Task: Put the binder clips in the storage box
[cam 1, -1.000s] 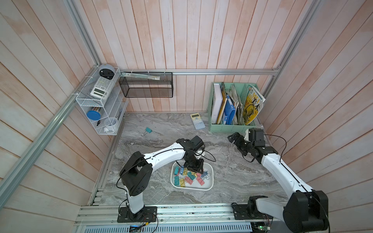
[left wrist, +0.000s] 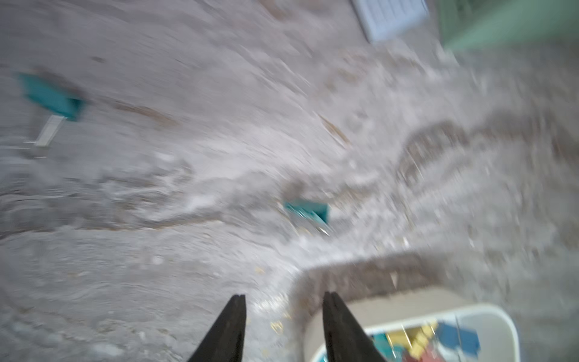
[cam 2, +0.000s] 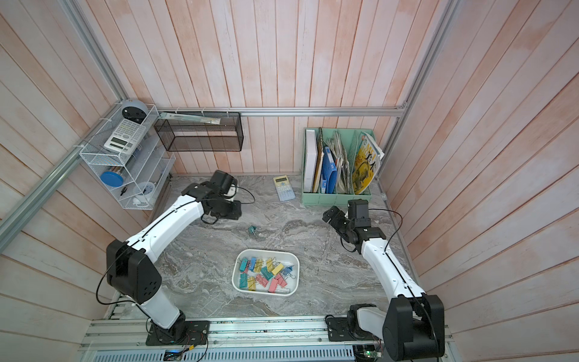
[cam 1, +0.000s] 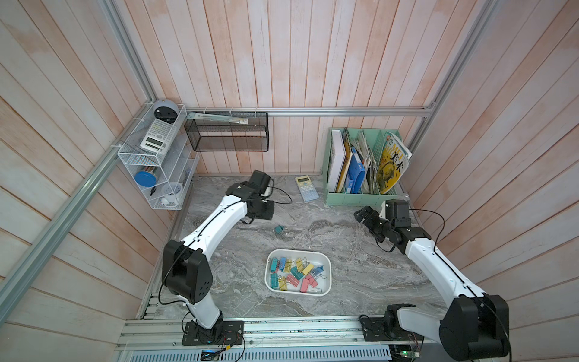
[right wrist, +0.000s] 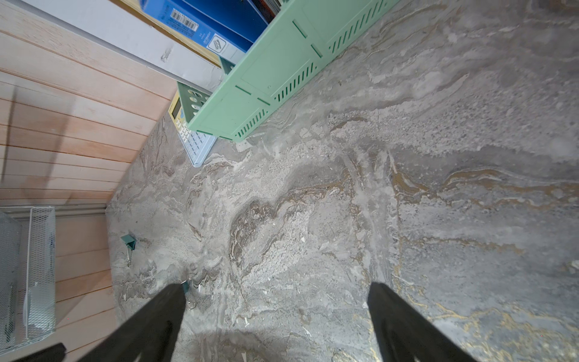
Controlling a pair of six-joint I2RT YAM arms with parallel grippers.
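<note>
A teal binder clip [cam 1: 278, 229] lies on the table just behind the white storage box [cam 1: 269, 288]. Farther to the left lies another teal clip [left wrist: 51, 95] with a silver lever; the left arm hides it in both top views. Several coloured clips [cam 1: 308, 269] fill the box. My left gripper is over the table's left part, behind and left of the box, its fingers apart and empty. At the right, in front of the green file holder, my right gripper stays wide open over bare table. Both loose clips show small in the right wrist view.
A green file holder [cam 1: 355, 199] with folders stands at the back right, a calculator [cam 1: 307, 188] beside it. A white wire rack [cam 1: 158, 166] hangs on the left and a black wire basket [cam 1: 226, 132] at the back. Table between the box and right arm is clear.
My left arm has swung from over the box back and to the left, uncovering the box and the nearer clip while covering the farther one. The right arm has stayed still.
</note>
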